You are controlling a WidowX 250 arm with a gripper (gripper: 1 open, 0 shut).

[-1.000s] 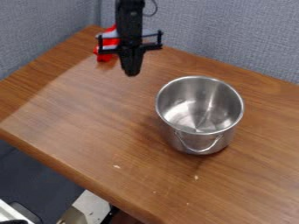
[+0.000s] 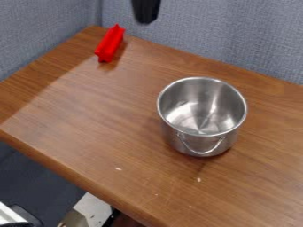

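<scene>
A red block (image 2: 110, 43) lies on the wooden table at the back left, near the corner of the padded walls. A steel pot (image 2: 201, 115) with a wire handle stands right of the table's middle. Only the dark lower tip of my gripper (image 2: 145, 11) shows at the top edge, above and right of the red block; whether it is open or shut cannot be made out.
The wooden table (image 2: 95, 142) is bare across its left and front. Grey padded walls (image 2: 225, 35) bound it at the back and left. Past the front-left edge are a dark floor and some white objects at the corner.
My gripper has risen from beside the red block, moving slightly right and nearly out of view at the top. The red block and pot look unmoved.
</scene>
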